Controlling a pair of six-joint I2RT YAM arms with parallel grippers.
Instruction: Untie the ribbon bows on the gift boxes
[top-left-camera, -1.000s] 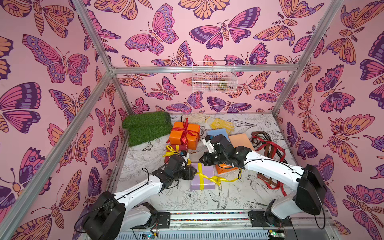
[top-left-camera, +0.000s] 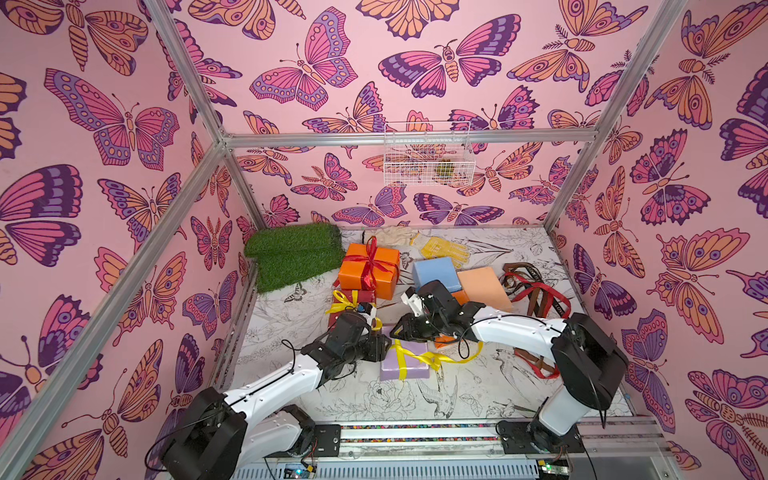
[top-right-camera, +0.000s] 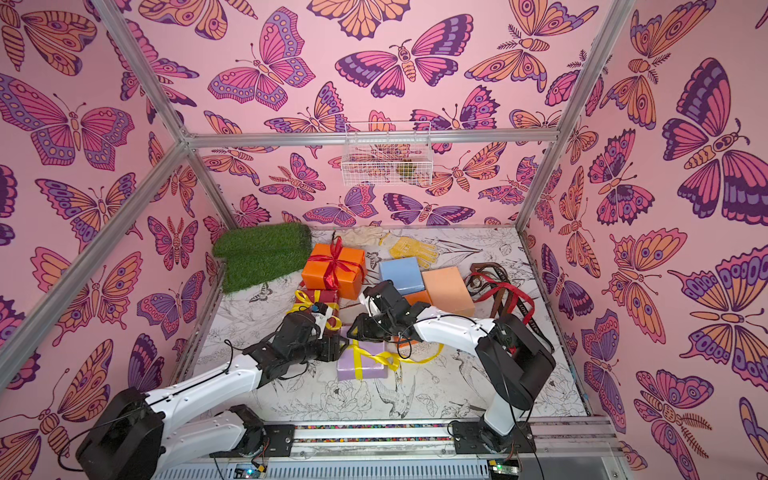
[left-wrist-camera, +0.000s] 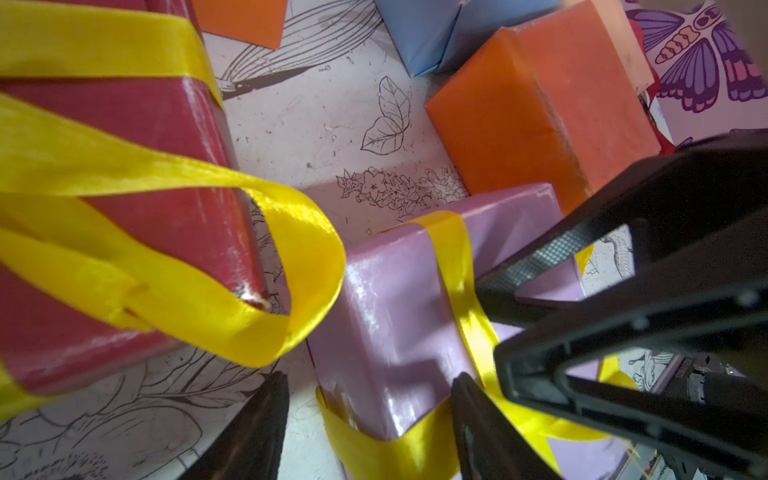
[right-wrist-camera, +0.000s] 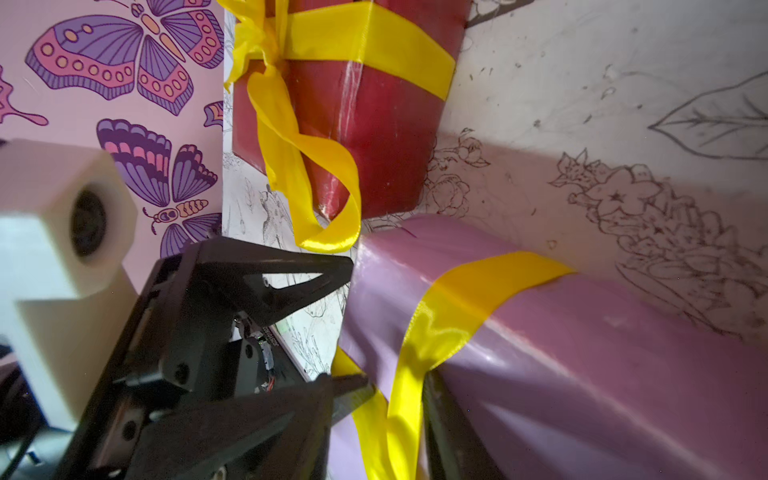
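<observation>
A lavender box (top-left-camera: 393, 366) carries yellow ribbon (right-wrist-camera: 448, 296) across its top, with a loose length trailing right. Behind it, a dark red box (right-wrist-camera: 384, 136) has a yellow bow (right-wrist-camera: 257, 36) with a hanging loop. An orange box with a red bow (top-left-camera: 361, 264) stands farther back. My left gripper (top-left-camera: 377, 347) is at the lavender box's left end, its fingers part open around a low edge where yellow ribbon runs. My right gripper (top-left-camera: 400, 329) is over the lavender box beside the ribbon, fingers part open. Neither is clearly holding anything.
Blue (top-left-camera: 434, 272), peach (top-left-camera: 484, 288) and small orange boxes stand at centre right, loose red and brown ribbons (top-left-camera: 560, 300) at far right. Green turf mats (top-left-camera: 292, 252) and yellow gloves (top-left-camera: 444, 249) lie at the back. The table is clearer at front left.
My right arm has moved leftward, bringing its gripper down over the lavender box toward my left gripper. The left arm has barely moved.
</observation>
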